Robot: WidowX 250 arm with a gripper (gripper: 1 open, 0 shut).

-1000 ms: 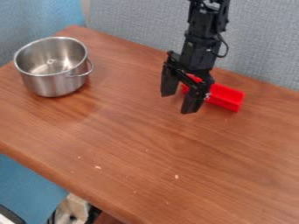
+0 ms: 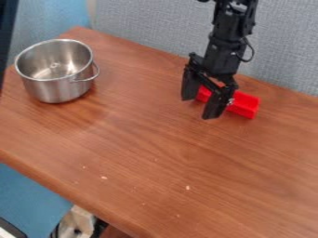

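My black gripper (image 2: pixel 200 98) stands open with its fingers pointing down, low over the right-back part of the wooden table. Behind it lies a red rectangular block or container (image 2: pixel 244 106), partly hidden by the fingers. I cannot tell whether the fingers touch it. A steel pot (image 2: pixel 59 88) with side handles sits at the table's left.
The wooden table (image 2: pixel 149 177) is clear across its front and middle. Grey padded walls stand behind it and blue flooring shows at the lower left.
My gripper has moved slightly to the right, toward the red block. The block and the pot have not visibly moved.
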